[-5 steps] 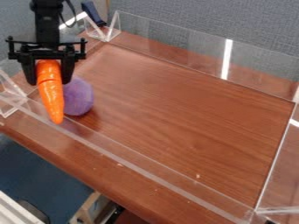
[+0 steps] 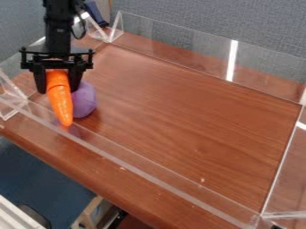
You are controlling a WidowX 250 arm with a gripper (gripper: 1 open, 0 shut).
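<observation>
My black gripper [image 2: 57, 72] is over the left part of the wooden table, with an orange carrot [image 2: 59, 95] hanging tip-down at its fingers. A purple object [image 2: 85, 101], round like an eggplant, is just behind and to the right of the carrot, partly hidden by it. The fingertips are on either side of the carrot's top, gripping it between them.
Clear acrylic walls [image 2: 180, 179] border the wooden table [image 2: 191, 116]. The middle and right of the table are clear. Beyond the front left edge is a drop to a dark floor [image 2: 36, 174].
The gripper and carrot have shifted slightly to the right over the last second. The purple object has barely changed.
</observation>
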